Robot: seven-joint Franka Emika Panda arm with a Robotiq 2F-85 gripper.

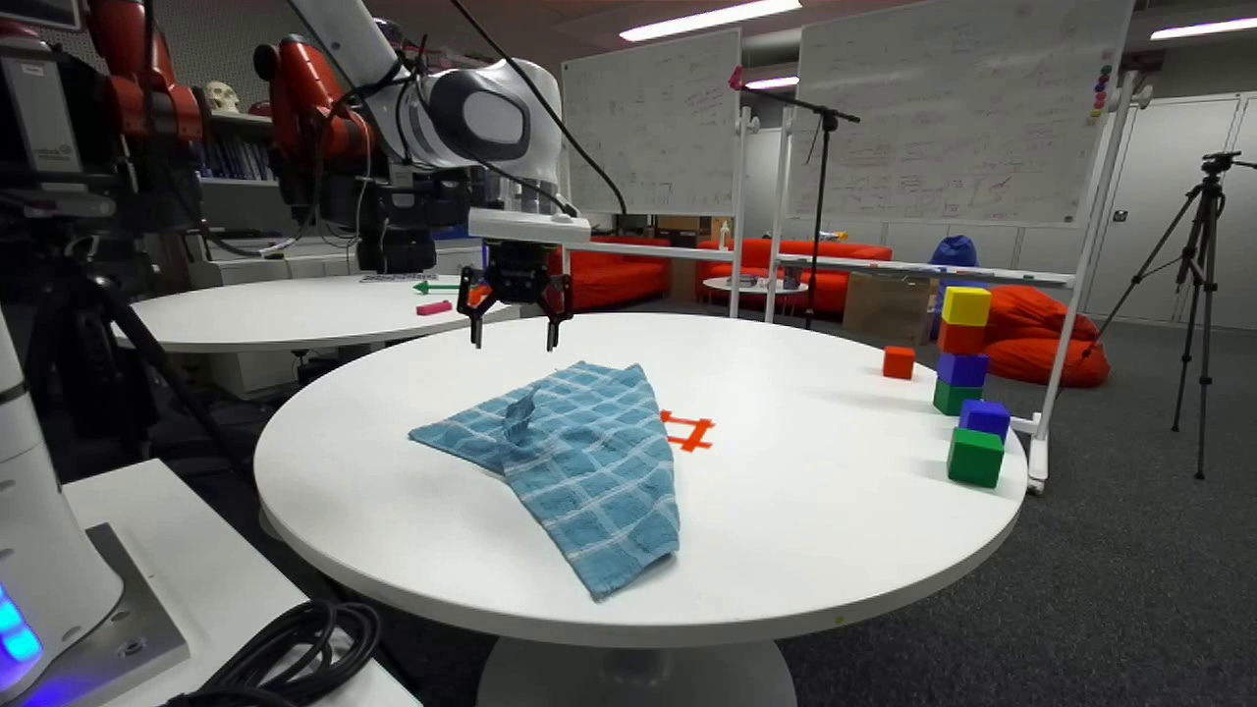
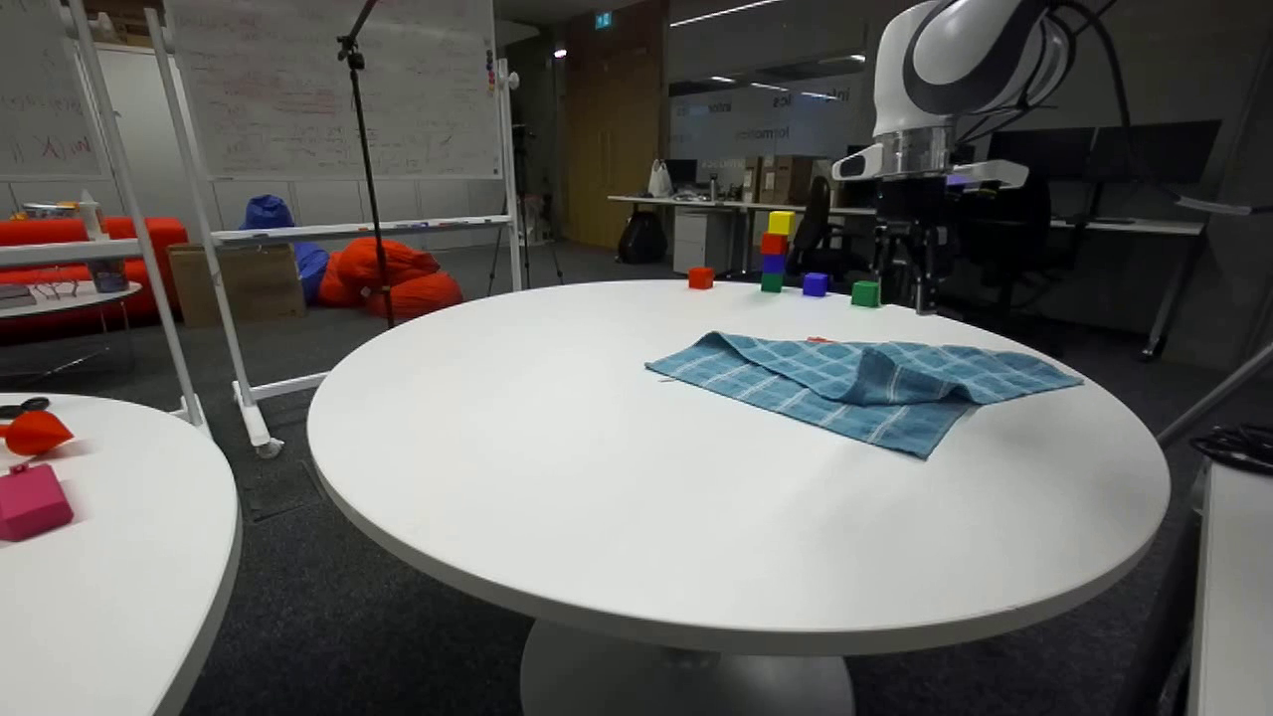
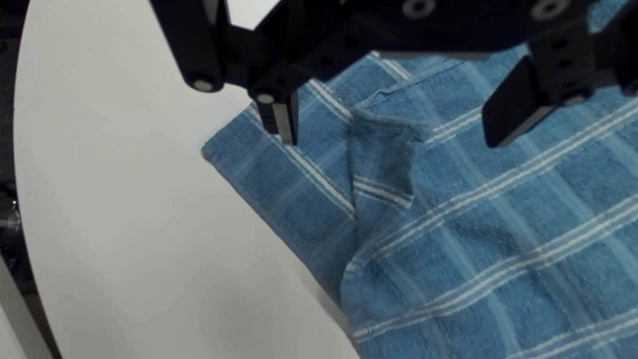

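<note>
A blue checked cloth (image 1: 595, 454) lies crumpled and partly folded over itself on the white round table (image 1: 801, 530). In exterior view 2 the cloth (image 2: 823, 376) spreads toward the table's right side, a raised fold near its middle. My gripper (image 1: 515, 336) hangs above the table, pointing down, its fingers spread with nothing between them. From the wrist view, the open gripper is over the cloth (image 3: 478, 257), and a small turned-up flap shows between and below the fingertips. Clear air separates the fingers from the cloth.
Along the table's far right edge stand a stack of coloured blocks (image 1: 962, 353), a red block (image 1: 898, 361), a blue block (image 1: 985, 417) and a green block (image 1: 975, 458). Red tape (image 1: 689, 431) marks the tabletop beside the cloth. Much of the table is bare.
</note>
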